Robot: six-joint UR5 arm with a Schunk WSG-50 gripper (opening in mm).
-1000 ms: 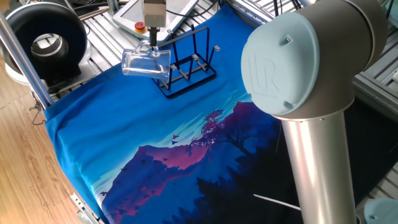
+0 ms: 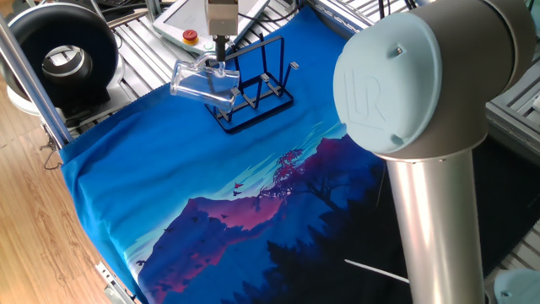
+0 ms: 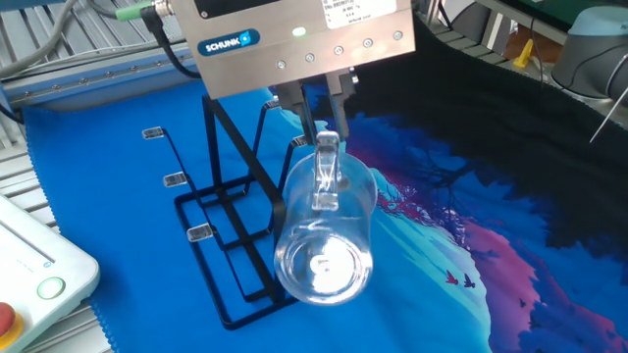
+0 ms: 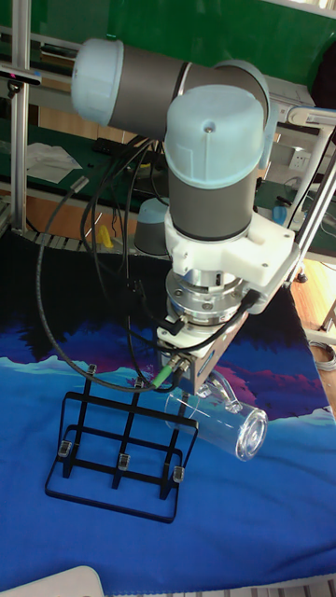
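Observation:
A clear glass mug (image 3: 329, 257) hangs on its side in the air, its base towards the camera in exterior view 2. My gripper (image 3: 328, 137) is shut on the mug's handle (image 3: 326, 176), one finger on each side. In exterior view 1 the mug (image 2: 199, 83) overlaps the near left side of the black wire rack (image 2: 263, 114); whether they touch cannot be told. Exterior view 3 has the mug (image 4: 231, 430) to the right of the rack (image 4: 109, 512), with its base pointing right. The fingertips are partly hidden there.
A blue printed cloth (image 2: 160, 160) covers the table, and its middle is clear. Behind the rack lies a tablet-like panel with a red button (image 2: 191, 37). Upright wire prongs with pale tips (image 3: 200, 232) stick up from the rack.
The gripper and mug have shifted a little to the right, towards the rack, in exterior view 1. The mug has tilted slightly, its right end lower. The rack has stayed put.

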